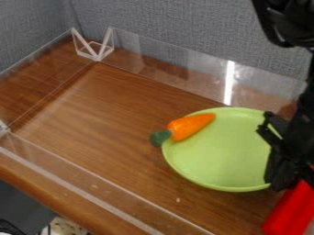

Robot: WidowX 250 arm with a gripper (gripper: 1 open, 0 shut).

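Observation:
A light green plate (221, 161) lies on the wooden table, right of centre. An orange toy carrot (188, 127) with a dark green top lies across the plate's upper left rim, its top reaching toward the table. My black gripper (280, 165) is at the right edge, beside the plate and above a red object (289, 212); its fingertips are dark and partly cut off by the frame, and I see nothing orange between them.
A clear plastic barrier runs along the back and front left of the table (86, 110). A clear plastic corner brace stands at the back left. The left half of the table is bare.

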